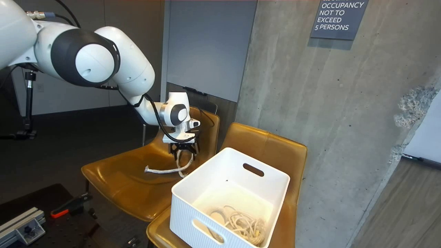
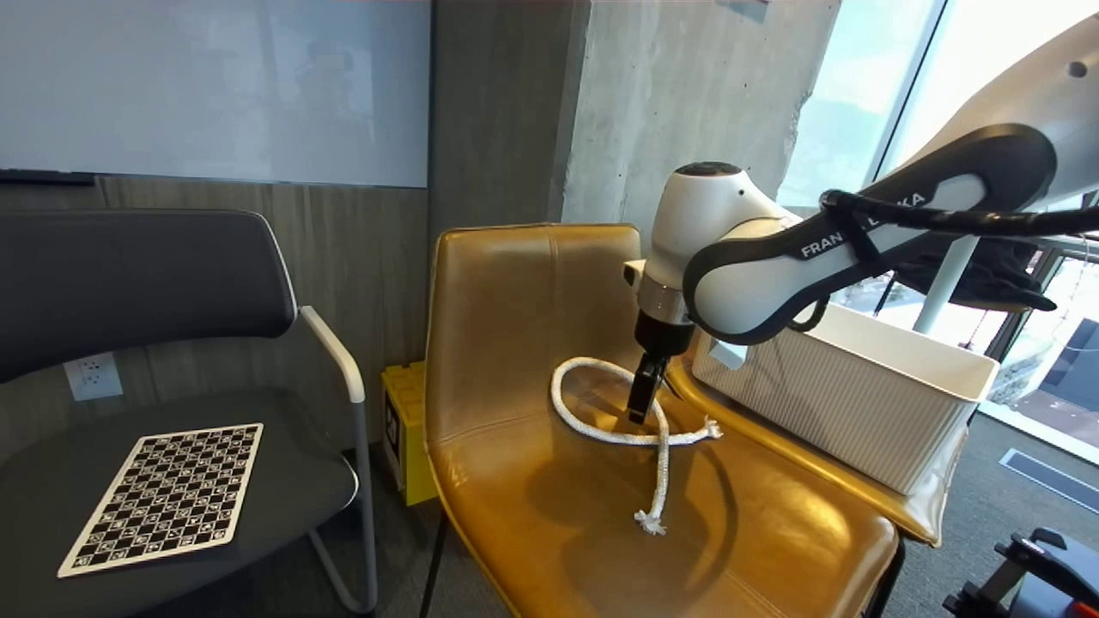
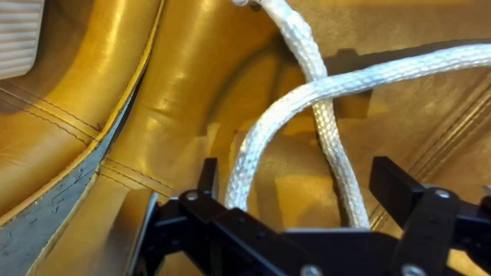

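Note:
A white braided rope [image 2: 608,438] lies on the tan leather chair [image 2: 515,340], bent into a loop whose ends cross. My gripper [image 1: 184,155] is low over the loop, pointing down. In the wrist view the gripper is open, and two strands of the rope [image 3: 285,108] run between its spread fingers without being pinched. The strands cross ahead of the fingers, and the gripper body hides where they continue. Whether the fingertips touch the seat I cannot tell.
On the adjoining chair [image 1: 264,136] stands a white ribbed bin [image 1: 180,215] with coiled cord [image 1: 244,225] inside. A gap separates the two seats. In exterior view 2, a dark chair [image 2: 196,407] bears a checkered board [image 2: 170,494]. The tan seat's front is clear.

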